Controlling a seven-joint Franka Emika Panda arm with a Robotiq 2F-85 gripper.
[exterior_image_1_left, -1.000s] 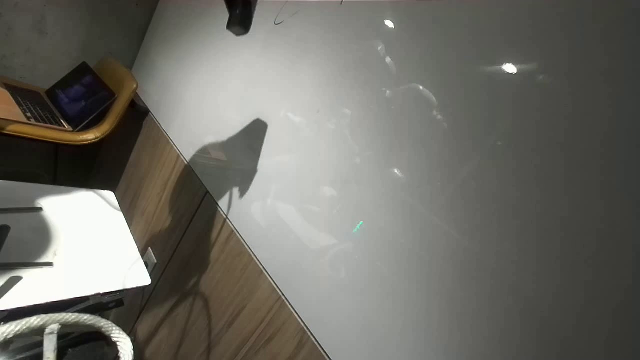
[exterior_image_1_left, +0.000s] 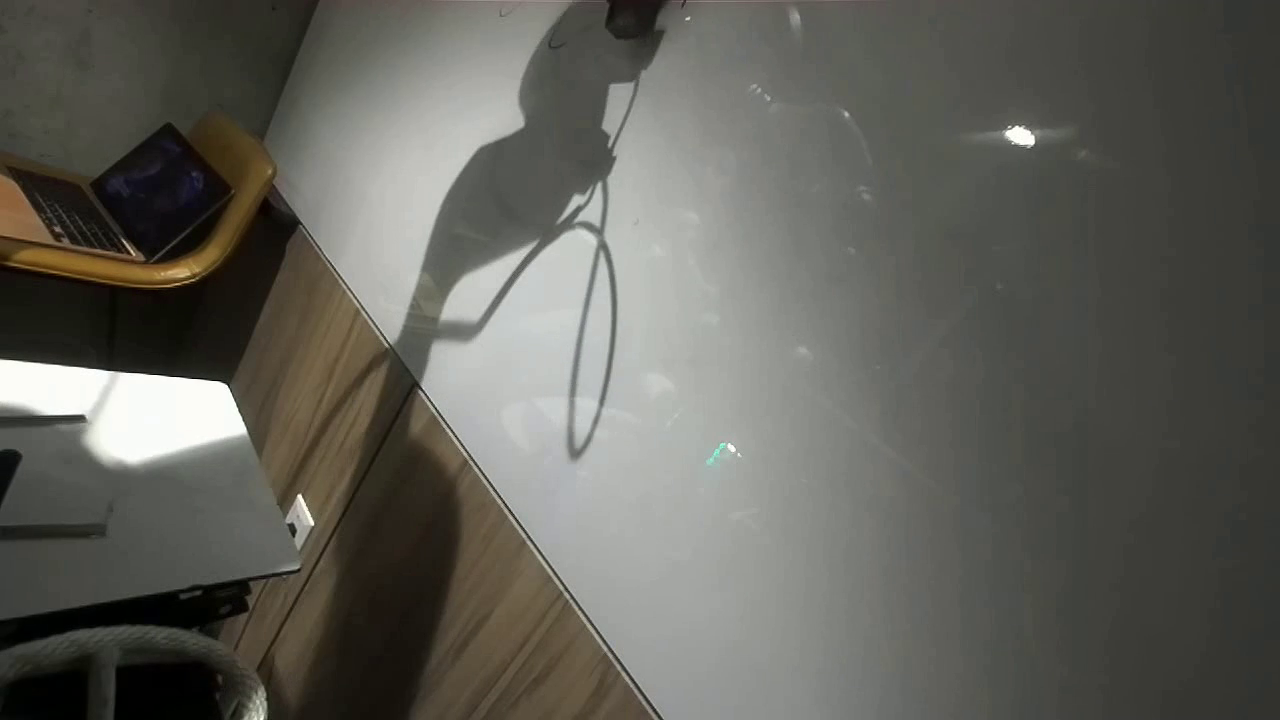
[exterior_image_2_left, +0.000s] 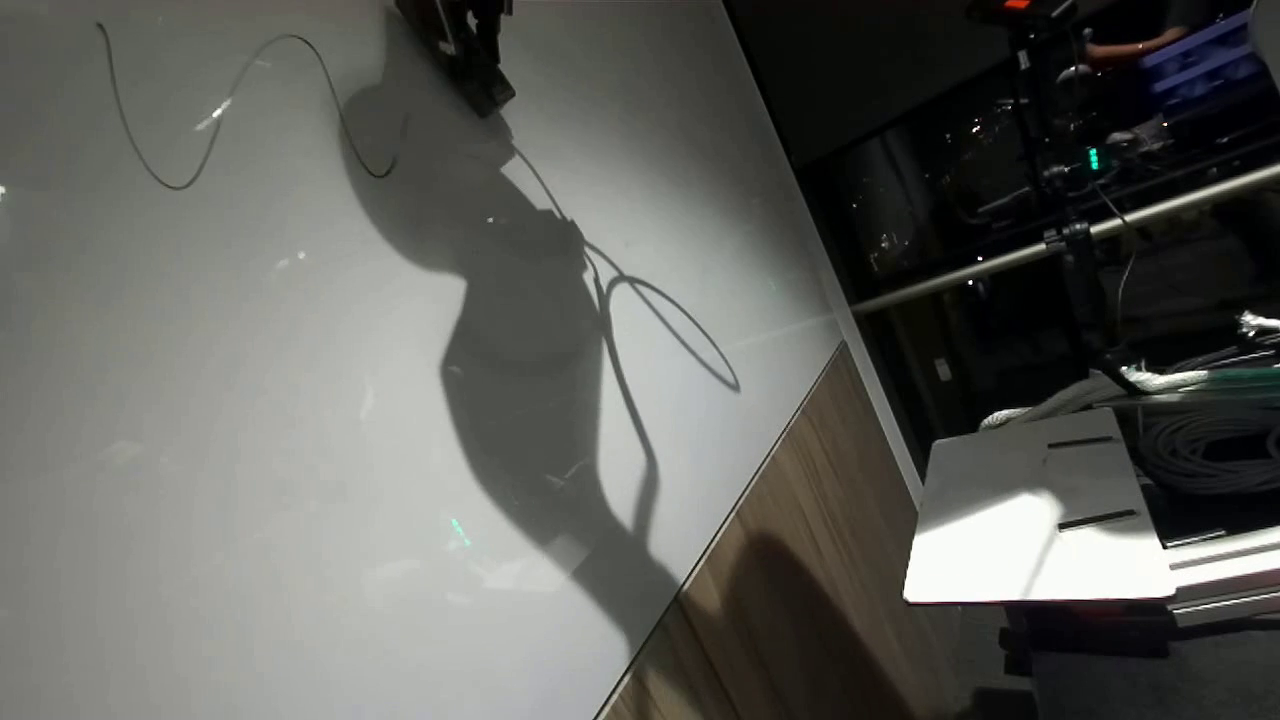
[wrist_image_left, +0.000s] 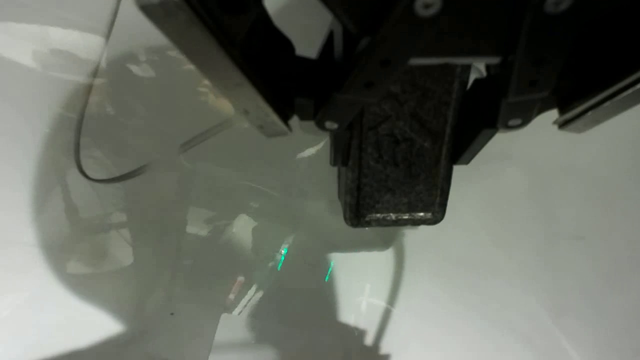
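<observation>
In the wrist view my gripper is shut on a dark, felt-like block (wrist_image_left: 402, 174) that looks like an eraser. Its lower end sticks out past the fingers, close to the whiteboard (wrist_image_left: 540, 240); whether it touches cannot be told. A thin dark wavy line (exterior_image_2_left: 180, 187) is drawn on the board at the upper left of exterior view 2, left of the gripper (exterior_image_2_left: 480, 84). Part of a dark line (wrist_image_left: 81, 138) also shows left of the block in the wrist view. Only the block's end (exterior_image_1_left: 632, 18) shows at the top of exterior view 1.
Wood panelling (exterior_image_1_left: 480, 540) borders the board. Beyond it are a white tabletop (exterior_image_1_left: 156, 480) and a yellow chair (exterior_image_1_left: 246, 180) with a laptop (exterior_image_1_left: 168, 192). The arm's shadow (exterior_image_2_left: 528, 360) falls across the board, whose visible middle is free of objects.
In exterior view 1 the block has moved right and slightly up along the top edge. The arm's shadow has spread up the board.
</observation>
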